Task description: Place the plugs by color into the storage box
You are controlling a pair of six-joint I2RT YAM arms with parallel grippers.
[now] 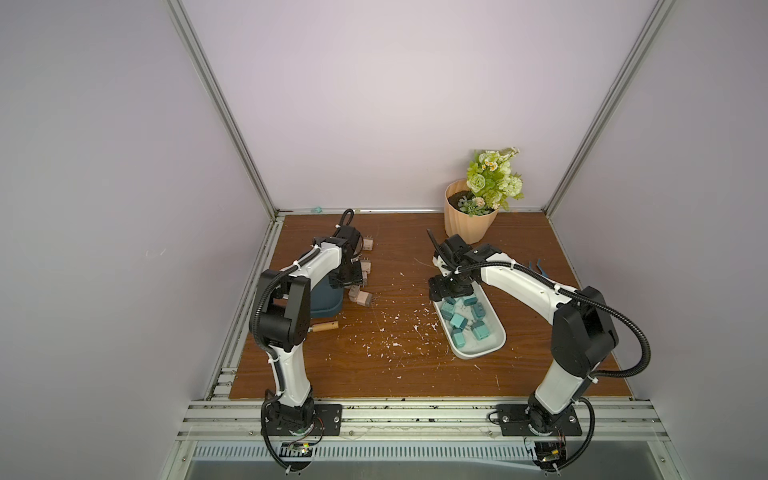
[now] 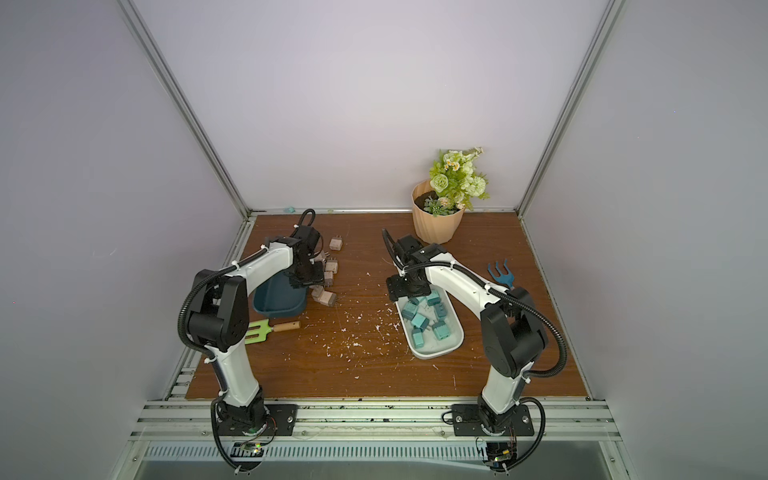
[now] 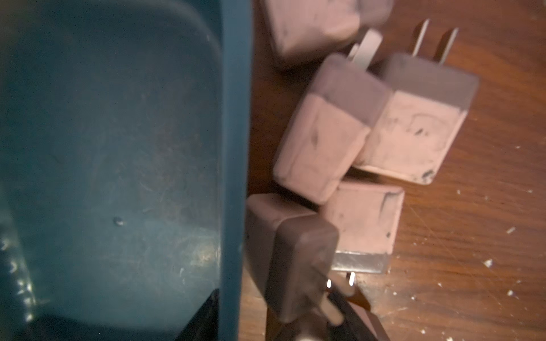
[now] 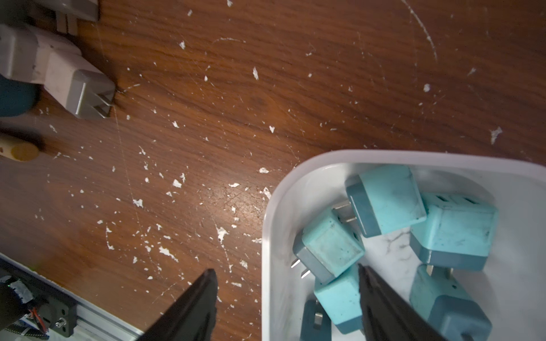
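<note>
Beside the dark blue box [image 2: 279,310], several pink plugs lie loosely on the table. In the left wrist view, one shaded pink plug [image 3: 290,255] leans close to the box rim, over my left gripper, whose fingers are apart. One left finger [image 3: 204,315] is by the box wall; the other is partly hidden behind that plug's prongs. Several teal plugs lie in the white box, including a teal plug [image 4: 332,244] near its left wall. Above that wall [image 4: 269,244], my right gripper is open and empty, one finger either side.
A potted plant [image 1: 472,216] stands at the back right. A wooden-handled green fork [image 2: 276,326] lies before the blue box, a blue fork [image 2: 501,273] at the right. The middle table [image 1: 396,272] is clear except for white flecks.
</note>
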